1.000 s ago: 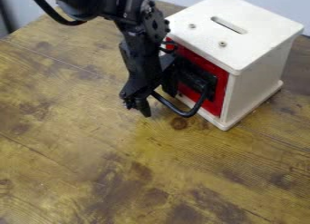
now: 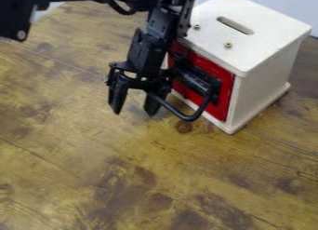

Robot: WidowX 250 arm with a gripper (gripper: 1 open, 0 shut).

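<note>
A white wooden box [image 2: 256,38] with a red front panel [image 2: 214,70] stands at the upper right, a slot and screws on its top. A black fixture [image 2: 199,83] sits on the red front. The black robot arm comes from the upper left, and its gripper [image 2: 134,96] hangs low over the floor just left of the box, its two fingers apart with nothing visible between them. Black parts of arm and fixture overlap, so their contact is unclear.
The wooden floor [image 2: 87,169] is clear at the left and in the foreground. A dark knot shows on the floor below the gripper.
The gripper has moved slightly left, away from the box front, and its fingers appear more spread.
</note>
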